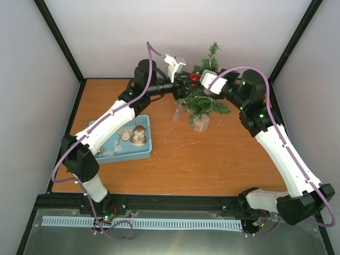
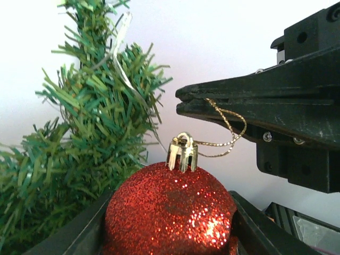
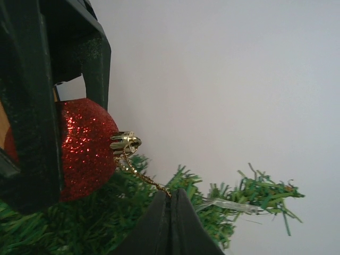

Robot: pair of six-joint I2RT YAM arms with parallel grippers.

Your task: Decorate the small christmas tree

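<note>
A red glitter ball (image 2: 172,212) sits between the fingers of my left gripper (image 1: 191,84), which is shut on it. From its gold cap runs a thin gold loop (image 2: 232,133), its far end pinched in the tips of my right gripper. In the right wrist view the loop (image 3: 143,178) stretches from the ball's cap to those shut fingertips. The green tree (image 1: 212,62) stands in a wrapped pot at the back, right behind both grippers. Its foliage (image 2: 101,95) fills the left of the left wrist view, close to the ball. Both arms hide part of the tree in the top view.
A blue basket (image 1: 121,155) with brown and pale ornaments (image 1: 138,137) stands on the left of the table. A clear hanging ornament (image 1: 177,113) is at the tree's left side. The table's front and right are bare.
</note>
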